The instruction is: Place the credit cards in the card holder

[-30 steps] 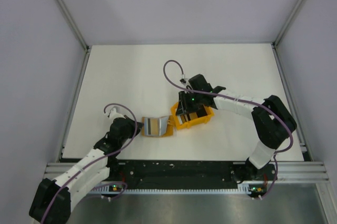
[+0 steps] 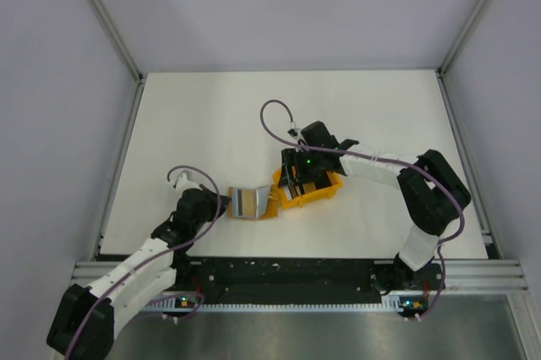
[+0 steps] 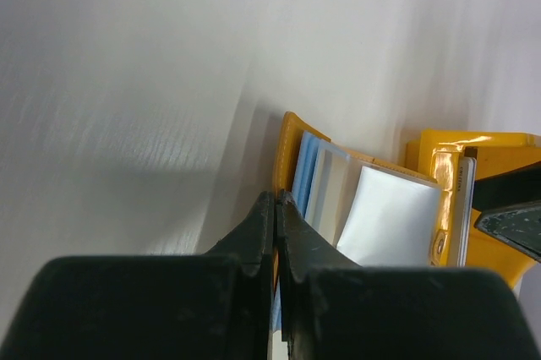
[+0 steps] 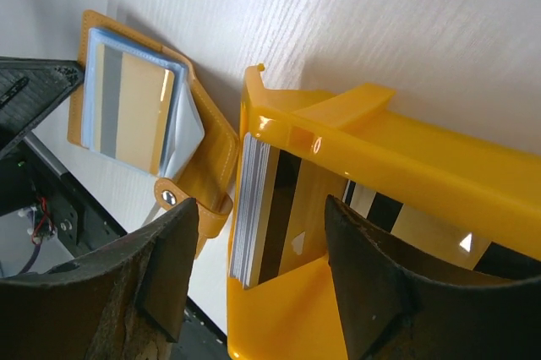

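An open tan card holder (image 2: 270, 210) with cards in it lies left of the yellow box (image 2: 297, 201). At the holder's left edge, my left gripper is shut, its fingertips pinching the thin brown rim (image 3: 288, 144). In the left wrist view, a white card (image 3: 389, 216) shows in the holder. My right gripper is open over the box, near the box's left end. Between its fingers stand a silver-edged card (image 4: 252, 208) and a dark-striped card (image 4: 281, 208), neither gripped. More cards (image 4: 423, 226) stand farther right in the box.
The yellow box adjoins the holder's snap flap (image 4: 188, 197), leaving little room between them. White table (image 2: 203, 115) is clear behind both. A black strip (image 2: 287, 280) runs along the front edge.
The right gripper has shifted slightly to the left over the box, and its fingers look farther apart. The left gripper and the holder stay in place.
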